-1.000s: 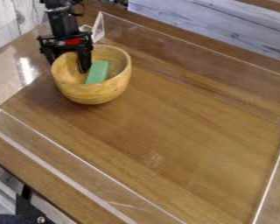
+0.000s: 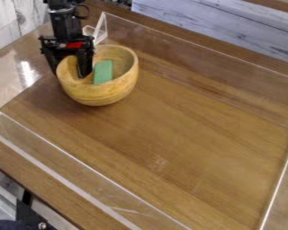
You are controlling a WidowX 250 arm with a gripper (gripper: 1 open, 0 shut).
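A wooden bowl (image 2: pixel 102 91) stands at the upper left of the table, with a green block (image 2: pixel 103 72) inside it. My black gripper (image 2: pixel 72 63) reaches down from the top left into the bowl's left side, open, its lower part partly hidden by the bowl's rim. The green block is to the right of the gripper's fingers.
The wooden table (image 2: pixel 183 144) is clear across its middle and right. Pale strips run along its left, front and right edges. A pale planked surface lies beyond the back edge.
The bowl, with the green block in it, has shifted slightly to the right and up in the view. The gripper has moved a little with it.
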